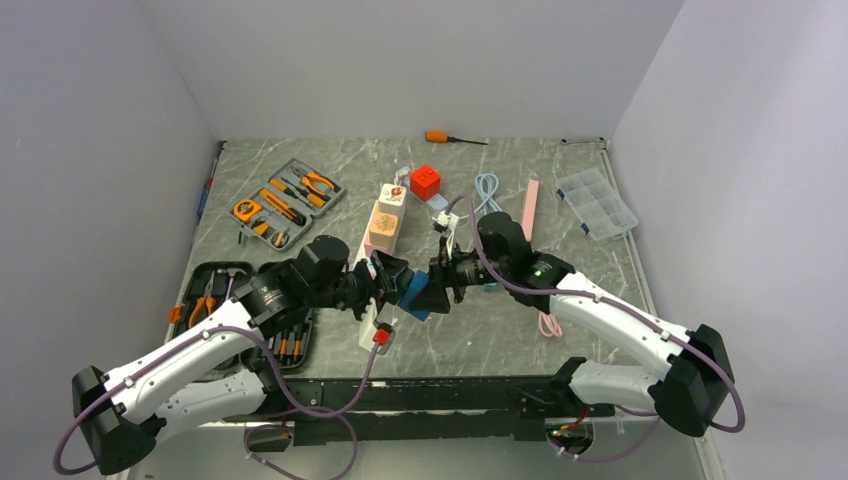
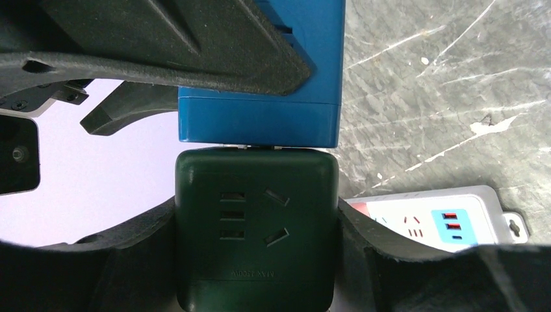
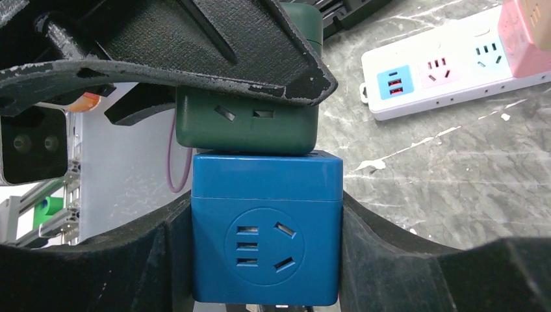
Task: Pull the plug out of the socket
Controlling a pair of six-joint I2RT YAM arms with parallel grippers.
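Observation:
My left gripper is shut on a dark green cube socket [image 2: 256, 214]. My right gripper is shut on a blue cube plug [image 3: 266, 182]. The two cubes are held face to face above the table, with a narrow seam showing metal between them in the left wrist view; whether the prongs are still inside cannot be told exactly. In the top view both grippers meet at the centre, the blue cube [image 1: 416, 305] between them.
A white power strip [image 3: 442, 91] with pink and wooden cubes lies behind them. Toolboxes [image 1: 285, 205] are at the left; a red cube [image 1: 425, 182], cables, a pink bar [image 1: 530, 205] and a clear organizer [image 1: 597, 203] are behind and right.

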